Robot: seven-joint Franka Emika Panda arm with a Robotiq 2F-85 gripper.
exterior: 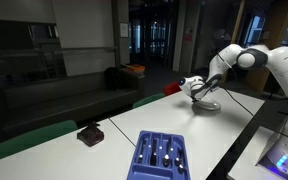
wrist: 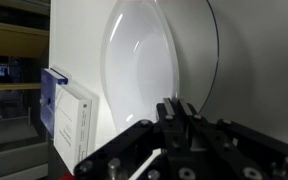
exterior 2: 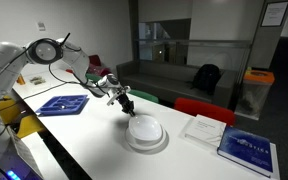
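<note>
A white dish (wrist: 134, 75), looking like a shallow bowl or plate, fills the middle of the wrist view. My gripper is shut on the near end of its rim, the edge passing between the fingertips. The dish appears tilted over a larger round plate (wrist: 201, 45). From the second exterior view, the white dish (exterior 2: 144, 128) overlaps that wider plate (exterior 2: 149, 147) on the table, and the gripper (exterior 2: 123, 102) is at its far-left side. Whether the two dishes touch cannot be told. The gripper (exterior: 192, 94) is small in the first exterior view.
A blue tray (exterior: 157, 157) with several dark utensils lies at the table's front. A white book (exterior 2: 206, 134) and a blue book (exterior 2: 246, 150) lie to the right of the dishes. Chairs, one of them red (exterior 2: 202, 109), stand behind. The middle of the table (exterior: 124, 115) is clear.
</note>
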